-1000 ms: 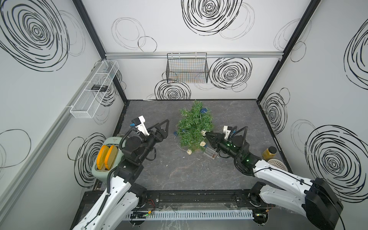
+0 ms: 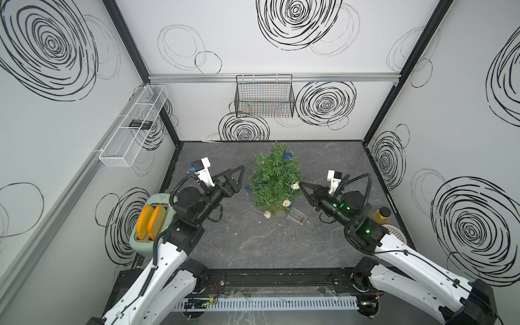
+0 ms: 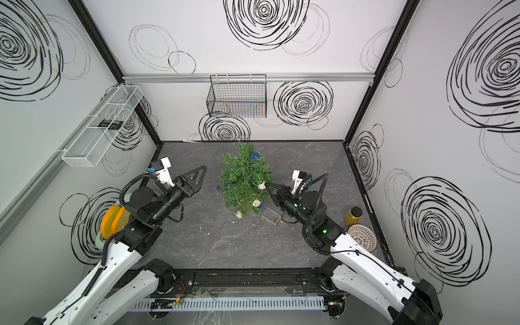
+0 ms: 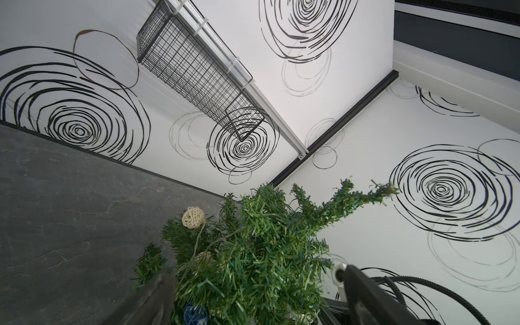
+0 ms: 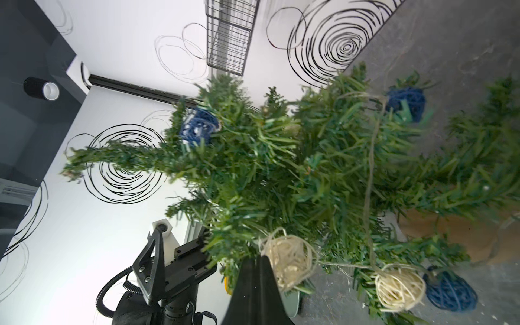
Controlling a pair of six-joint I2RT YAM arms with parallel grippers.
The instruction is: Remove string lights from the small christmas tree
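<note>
The small Christmas tree point(image 2: 273, 178) stands mid-table, wound with a thin wire string carrying blue balls point(image 5: 199, 125) and cream rattan balls point(image 5: 400, 287). My left gripper point(image 2: 237, 177) is open, raised left of the tree with nothing held. My right gripper point(image 2: 303, 185) is at the tree's right side, its fingers shut against or just beside a cream ball point(image 5: 287, 257); whether the wire is pinched there I cannot tell.
A toaster with yellow slices point(image 2: 151, 222) stands at the left. A yellow jar point(image 3: 353, 216) and round woven basket point(image 3: 361, 237) are at the right. Wire baskets hang on the back and left walls. The front table is mostly clear.
My right gripper has risen and shifted slightly right, with the nearby cream ball slightly displaced alongside it. My left gripper has moved up and a little right.
</note>
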